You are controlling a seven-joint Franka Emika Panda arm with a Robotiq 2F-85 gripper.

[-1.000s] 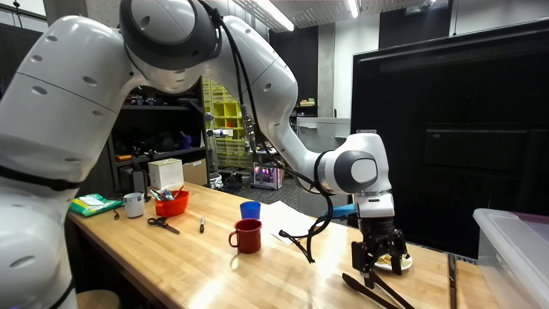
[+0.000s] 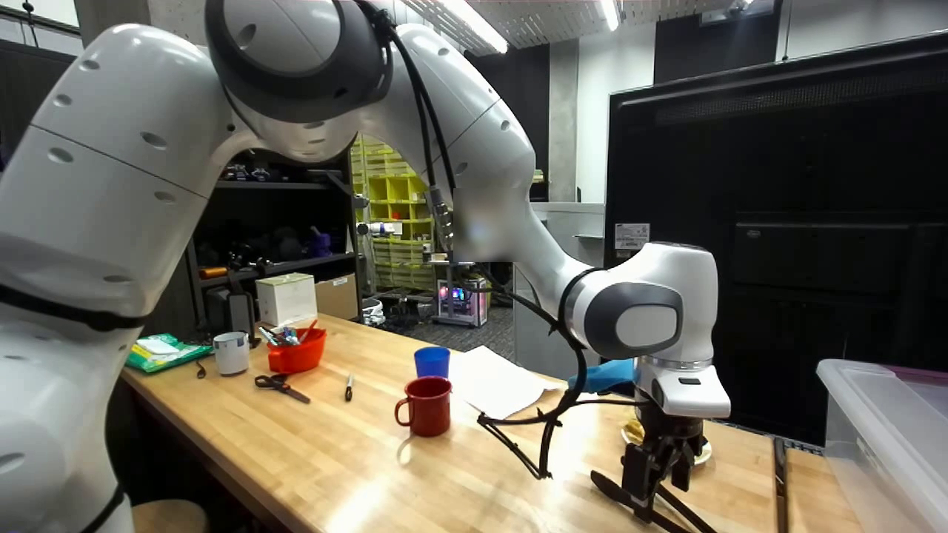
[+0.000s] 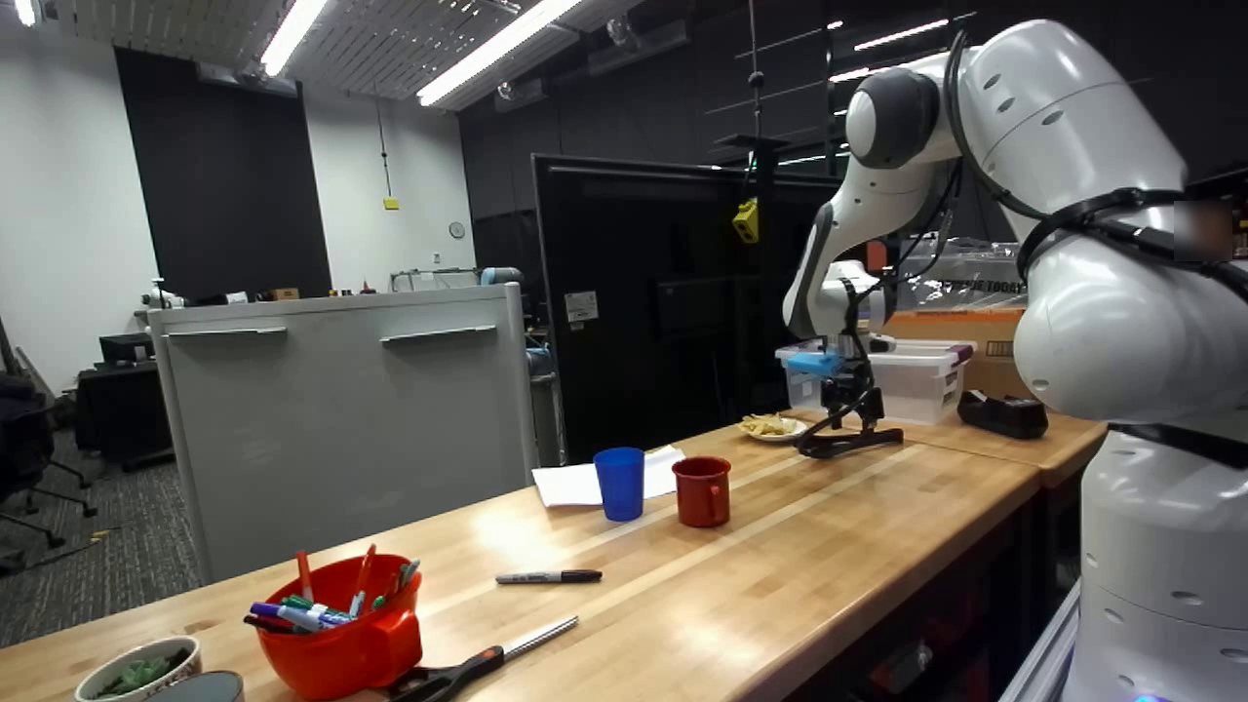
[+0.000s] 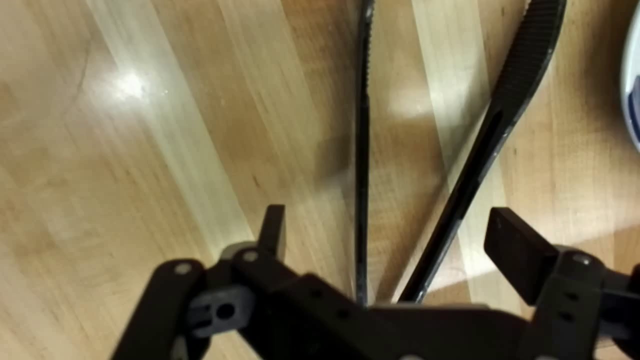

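Note:
Black tongs (image 4: 468,180) lie spread on the wooden table, their two arms running between the fingers of my gripper in the wrist view. Both fingers (image 4: 519,255) stand well apart, one on each side of the tongs, so the gripper is open. The joined end of the tongs is hidden under the gripper's body. In exterior view 1 the gripper (image 2: 659,475) is low over the tongs, close to the tabletop. Whether it touches them cannot be told.
A plate of fries (image 3: 772,428) stands just beside the tongs. A red mug (image 2: 428,407), a blue cup (image 2: 432,360) and white paper (image 2: 493,382) are farther along the table. A clear bin (image 2: 880,444) stands at the right. Bare table lies between mug and tongs.
The arm has moved right in exterior view 1. The gripper has turned and now hides more of the plate. The tongs lie where they were.

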